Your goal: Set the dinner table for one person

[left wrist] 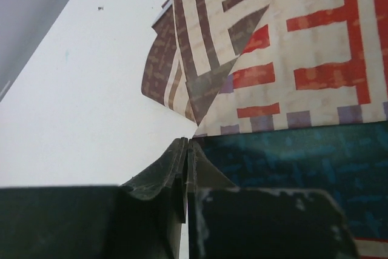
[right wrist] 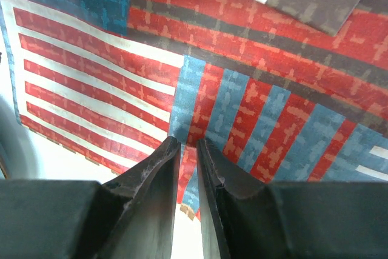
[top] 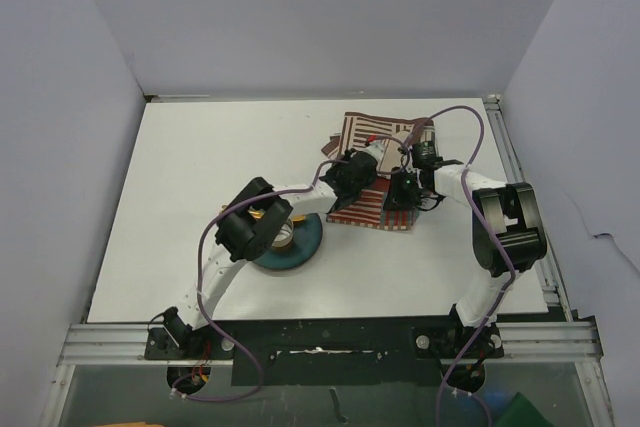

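A striped cloth (top: 365, 209), red, cream, brown and blue, lies rumpled and partly folded at the table's middle right. Over it reaches my left gripper (top: 368, 157). In the left wrist view the left fingertips are together at the pointed corner of a cream-and-red cloth flap, which looks pinched at the tips. My right gripper is slightly open low over the red and blue stripes, a narrow gap between its tips; no fold shows caught there. Left of the cloth, a teal plate (top: 292, 259) carries a metal cup (top: 282, 237), partly hidden by the left arm.
A yellow utensil (top: 299, 218) shows at the plate's edge, beside the left arm. Bare white table (top: 165, 187) extends on the left and along the front. Both arms are close together over the cloth.
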